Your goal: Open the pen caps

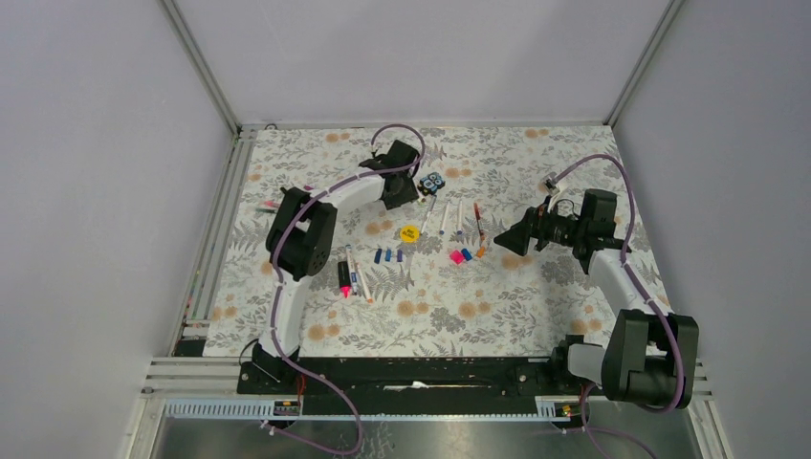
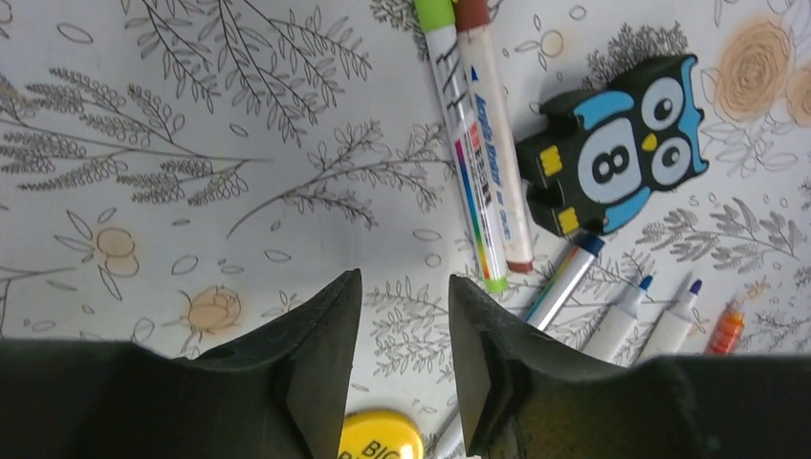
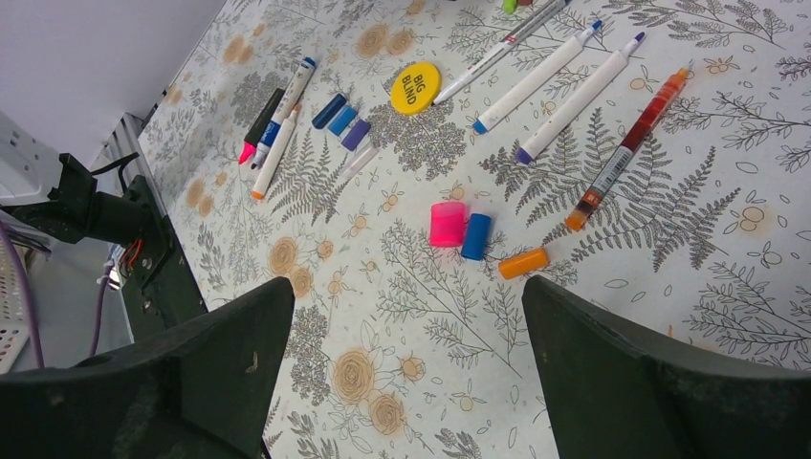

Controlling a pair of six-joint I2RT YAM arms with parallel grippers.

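Note:
My left gripper hangs over the upper middle of the table, fingers apart with empty space between them; a green-capped pen (image 2: pixel 459 124) and a red-brown-capped pen (image 2: pixel 495 153) lie side by side beyond its fingertips. My right gripper is open and empty at the right of the table. Before it lie white pens (image 3: pixel 536 81), an orange pen (image 3: pixel 626 143) and loose caps, pink (image 3: pixel 447 223), blue (image 3: pixel 475 236) and orange (image 3: pixel 523 263). Several blue caps (image 3: pixel 339 120) lie farther left, near more pens (image 3: pixel 287 115).
An owl-shaped piece (image 2: pixel 622 143) lies beside the two capped pens. A round yellow "BIG BLIND" disc (image 3: pixel 415 88) lies mid-table. The front middle of the floral table (image 1: pixel 440 325) is clear.

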